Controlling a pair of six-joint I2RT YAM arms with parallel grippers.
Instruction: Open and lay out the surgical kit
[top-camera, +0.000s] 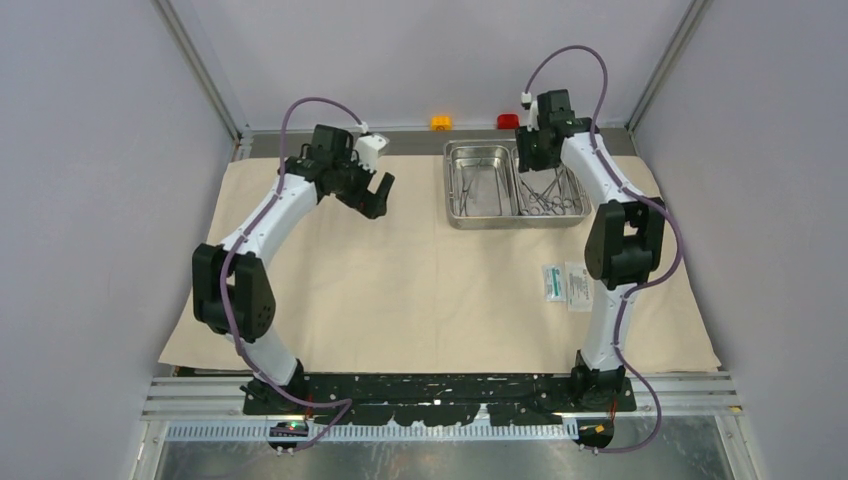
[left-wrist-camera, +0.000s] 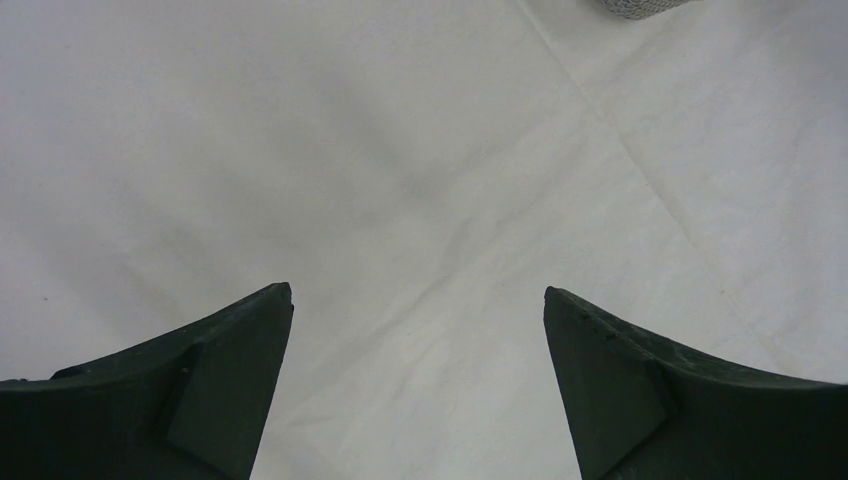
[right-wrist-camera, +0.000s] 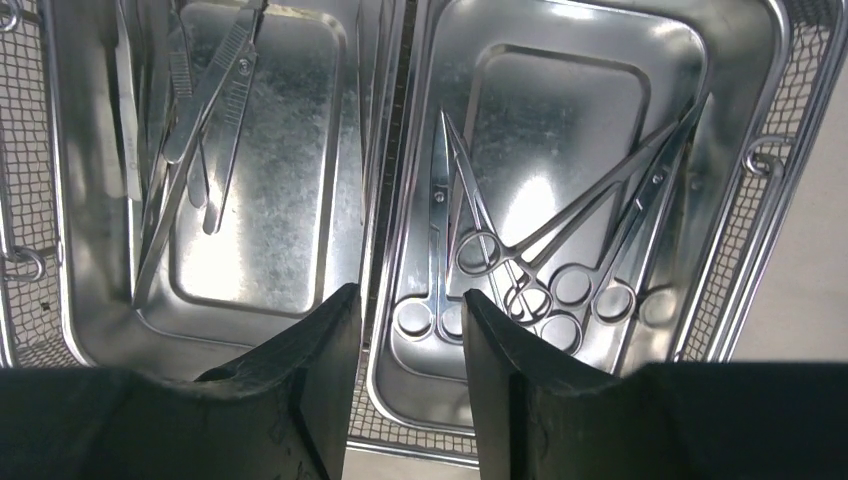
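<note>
Two metal trays stand side by side in a wire-mesh basket. Tweezers and thin handles lie in the left tray, mostly along its left wall; another slim tweezer-like tool leans by the divider. Several ring-handled scissors and clamps lie partly crossed in the right tray. Above the trays hangs my right gripper, part open and empty, one fingertip overlapping the ring handles in its wrist view. My left gripper is wide open over bare cloth, holding nothing.
Two flat packets, one with a green label and one white, lie on the cloth near the right arm. Yellow and red blocks sit behind the basket. The cloth's middle and left are clear.
</note>
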